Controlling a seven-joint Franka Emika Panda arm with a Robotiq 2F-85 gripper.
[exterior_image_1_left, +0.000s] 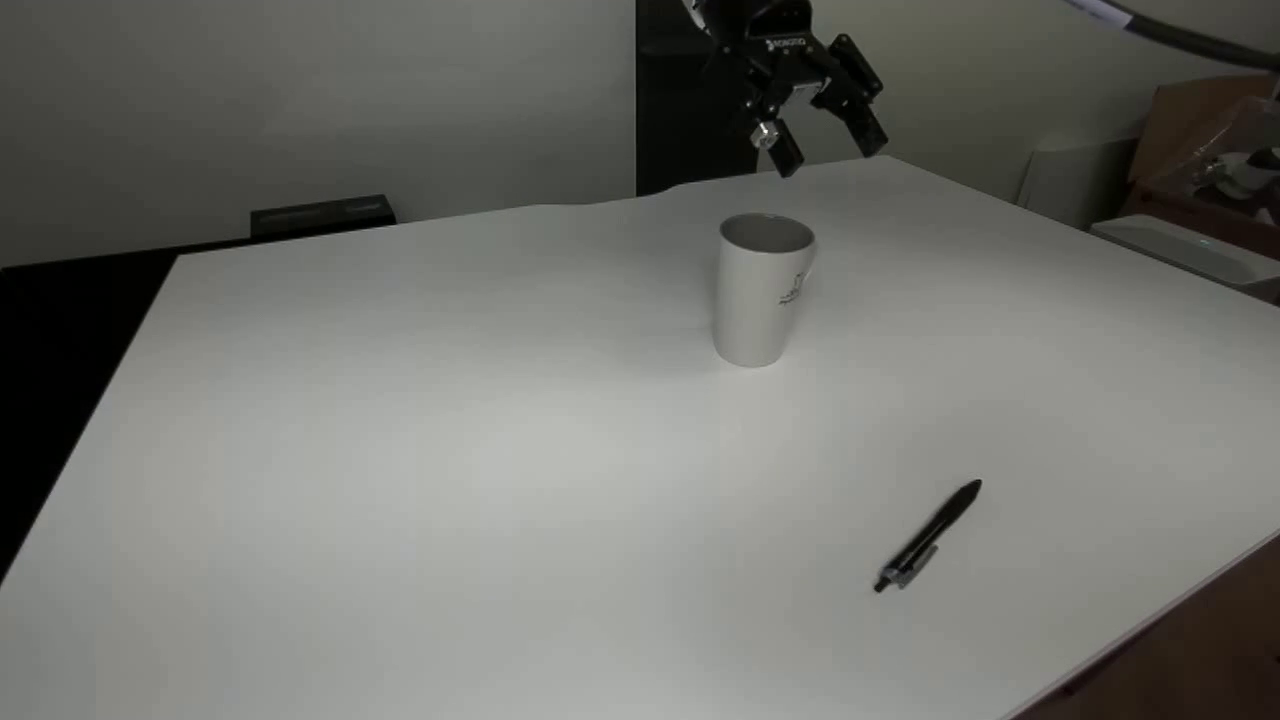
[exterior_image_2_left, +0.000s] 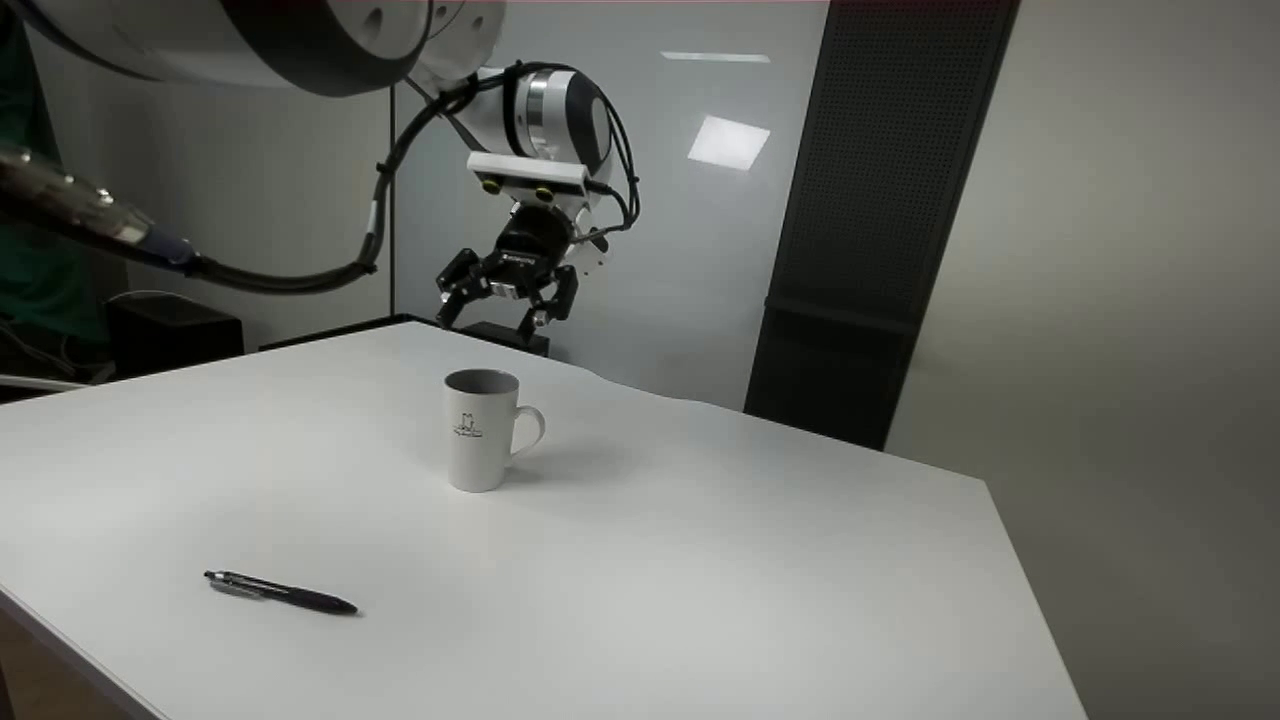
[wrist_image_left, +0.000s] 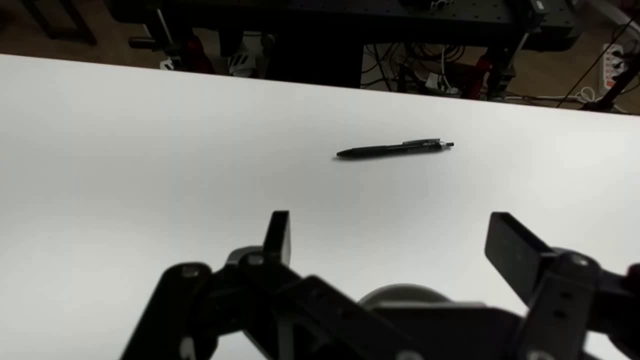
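A black pen (exterior_image_1_left: 932, 536) lies flat on the white table, nearer the front edge than the mug and apart from it. The white mug (exterior_image_1_left: 758, 300) stands upright; its handle (exterior_image_2_left: 529, 430) shows clearly in the second exterior view. Behind and above the mug hangs my gripper (exterior_image_1_left: 835, 158), its fingers spread wide with nothing between them. In the wrist view the gripper is open over bare table. There the pen (wrist_image_left: 396, 149) lies beyond the fingertips, and the mug's rim (wrist_image_left: 408, 293) is mostly hidden behind the gripper's body.
The white table (exterior_image_2_left: 780, 576) is otherwise bare, with broad free room. A black box (exterior_image_1_left: 321, 217) sits past its far edge. Cardboard and clutter (exterior_image_1_left: 1230, 168) stand off the right side. A cable (exterior_image_2_left: 288, 283) hangs from the arm.
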